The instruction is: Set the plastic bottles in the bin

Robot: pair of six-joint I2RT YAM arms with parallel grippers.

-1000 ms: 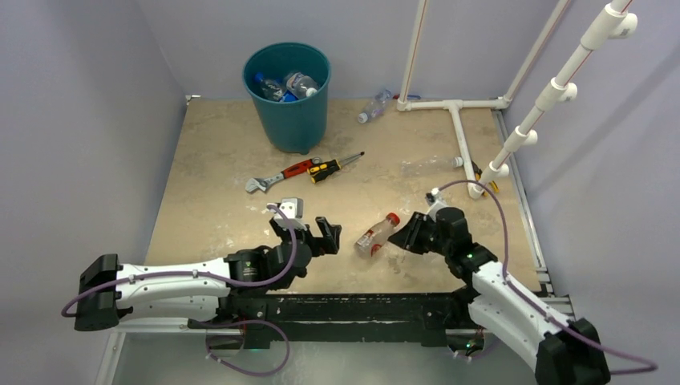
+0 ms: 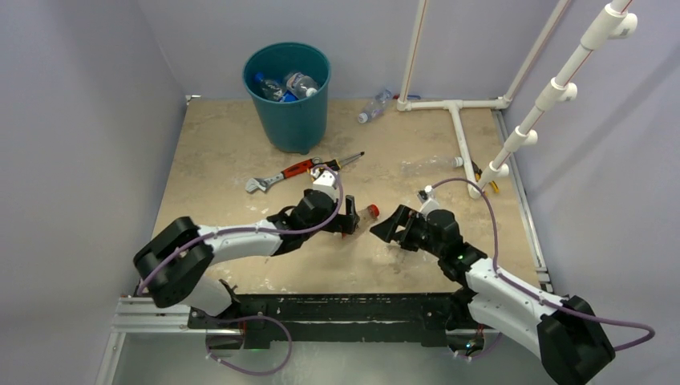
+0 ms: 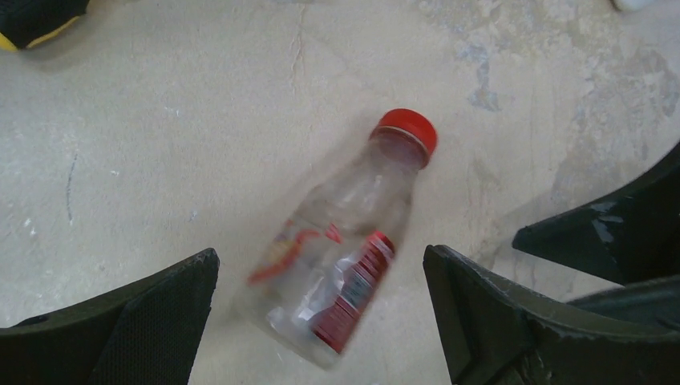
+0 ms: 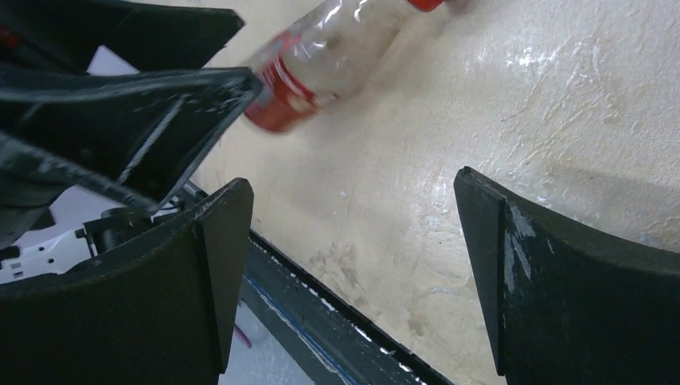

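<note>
A clear plastic bottle with a red cap (image 2: 371,212) (image 3: 337,241) (image 4: 321,60) lies on the worktop between my grippers. My left gripper (image 2: 337,216) is open just above it, the bottle showing between its fingertips in the left wrist view. My right gripper (image 2: 391,226) stands open to the bottle's right, with bare worktop between its fingers. Two clear bottles lie farther back, one (image 2: 375,107) near the bin and one (image 2: 429,164) at the right. The teal bin (image 2: 289,124) holds several bottles.
An adjustable wrench (image 2: 269,179) and a screwdriver (image 2: 345,160) lie in front of the bin. A white pipe frame (image 2: 461,132) fills the right back. The worktop's front edge is close below both arms; its left part (image 2: 204,184) is clear.
My left gripper has swung right and back, over the bottle. My right gripper has shifted left and opened. The bottle has shifted left since a second ago.
</note>
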